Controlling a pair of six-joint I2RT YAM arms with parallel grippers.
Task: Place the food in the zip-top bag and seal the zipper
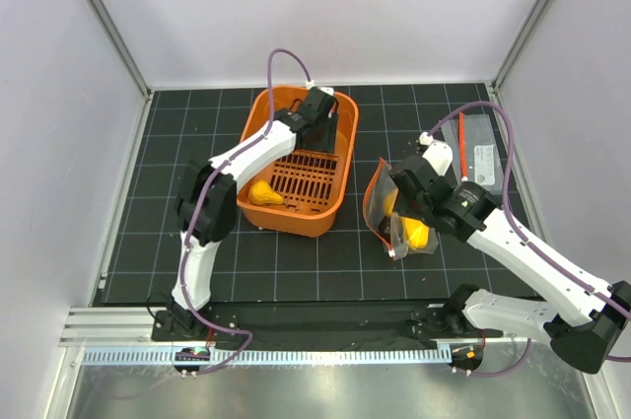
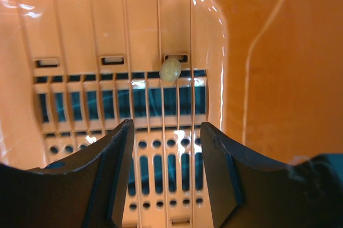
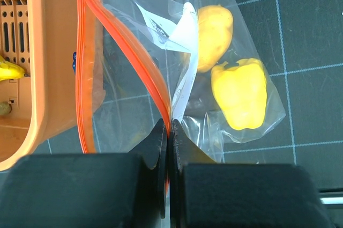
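Note:
My left gripper hangs inside the orange basket (image 1: 271, 223), fingers apart and empty, just short of a small pale round item (image 2: 170, 70) on its floor. A yellow pear-shaped food (image 1: 266, 192) lies at the basket's near left. My right gripper is shut on the edge of the open zip top bag (image 3: 123, 104) by its orange zipper. Inside the bag lie a yellow pepper (image 3: 239, 94) and an orange-yellow oval food (image 3: 213, 37).
Another clear bag (image 1: 483, 163) with a red zipper lies at the back right of the dark tiled mat (image 1: 187, 113). The mat's left side is mostly clear.

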